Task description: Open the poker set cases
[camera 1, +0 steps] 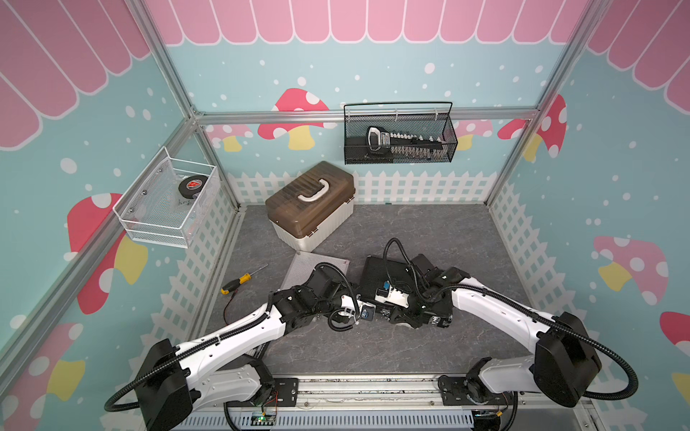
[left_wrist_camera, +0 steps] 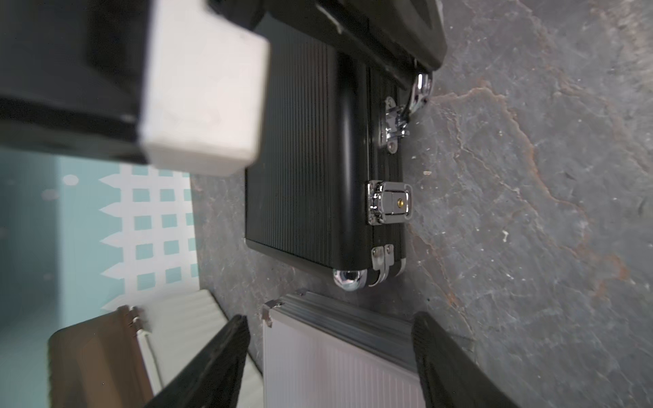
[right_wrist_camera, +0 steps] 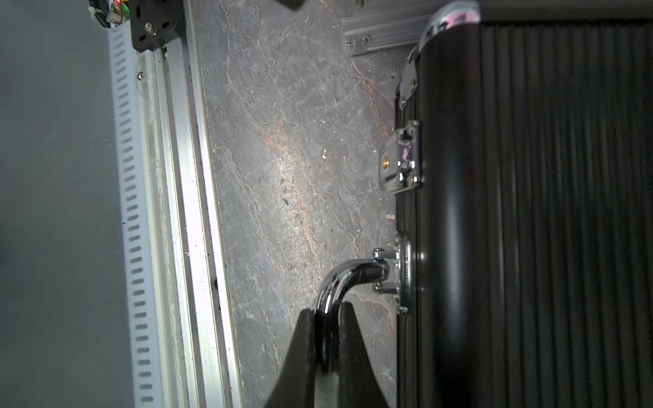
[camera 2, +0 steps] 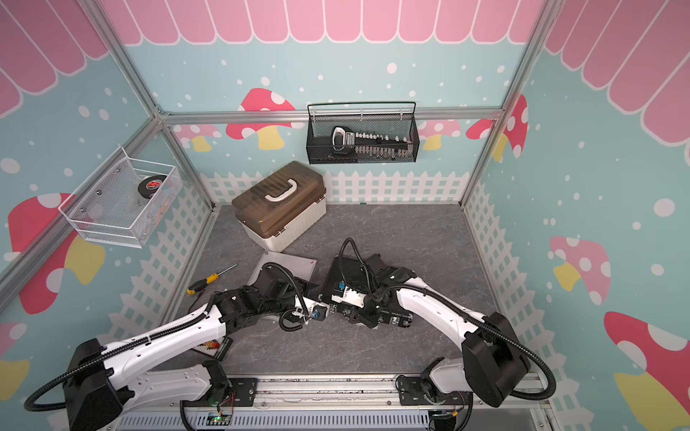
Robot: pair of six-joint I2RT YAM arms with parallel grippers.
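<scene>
A black ribbed case (right_wrist_camera: 544, 204) with chrome latches (left_wrist_camera: 387, 202) lies at the table's front centre, partly hidden by the arms in both top views. A silver case (left_wrist_camera: 340, 360) lies beside it. My left gripper is open over the gap between the cases, its fingers wide apart. My right gripper is shut at the black case's chrome handle (right_wrist_camera: 347, 275), which runs beneath its fingertips; whether they touch it is unclear. A chrome latch (right_wrist_camera: 401, 159) shows farther along the handle's side.
A brown-lidded toolbox (camera 1: 309, 208) stands at back left, a yellow screwdriver (camera 1: 233, 283) lies at left, and wire baskets (camera 1: 399, 136) hang on the walls. The back-right table is clear; the metal rail (right_wrist_camera: 190, 204) runs along the front.
</scene>
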